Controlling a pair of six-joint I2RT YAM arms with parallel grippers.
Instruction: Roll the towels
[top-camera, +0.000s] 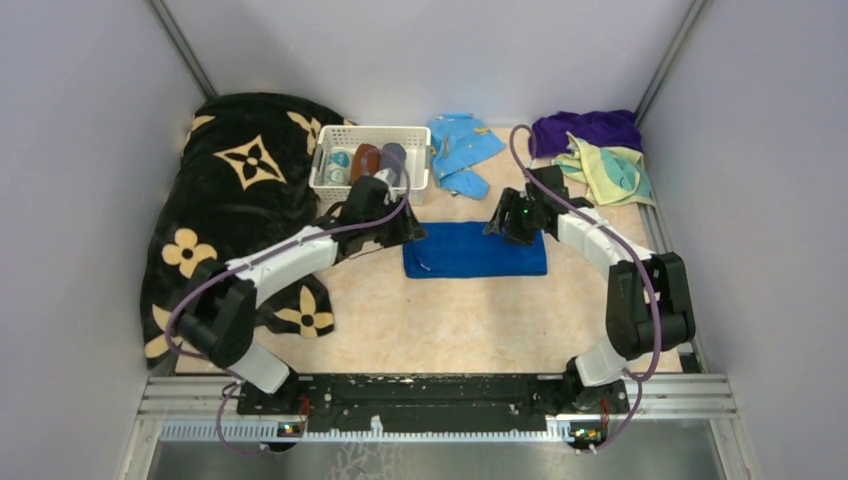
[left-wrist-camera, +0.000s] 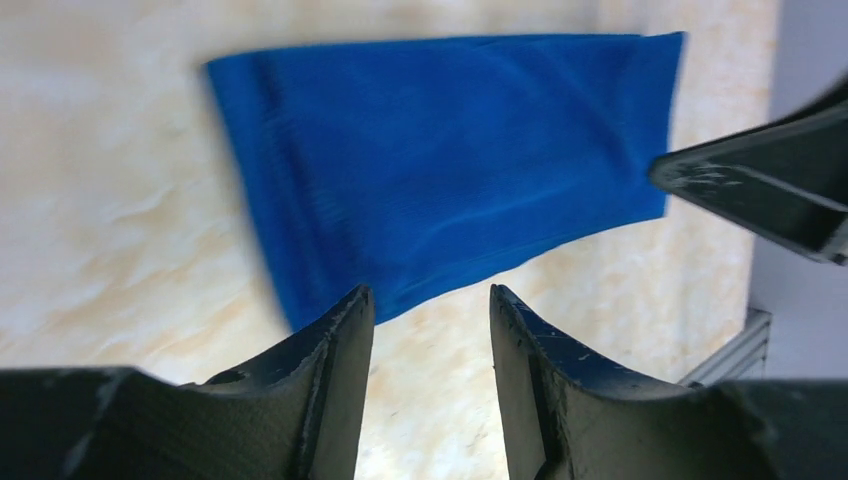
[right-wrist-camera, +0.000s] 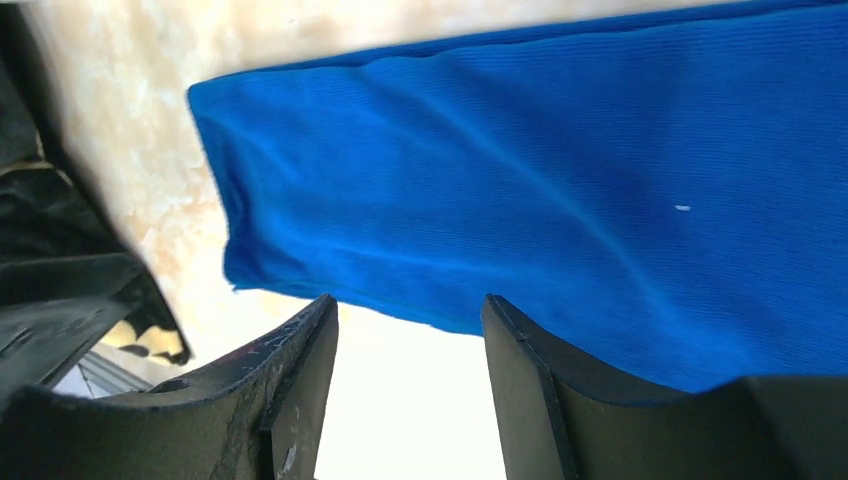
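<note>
The blue towel lies folded into a long flat rectangle in the middle of the table. Its left end shows a lengthwise crease and a narrow lower layer in the left wrist view. My left gripper hovers at the towel's left end, its fingers apart with no cloth between them. Over the right part of the towel is my right gripper, fingers also spread and empty. The right wrist view shows the towel with soft wrinkles and an uneven end. Both arms hide parts of its back edge from above.
A white basket at the back holds several rolled towels. Light-blue, purple and yellow-green cloths lie behind. A black patterned blanket covers the left side. The table front is bare.
</note>
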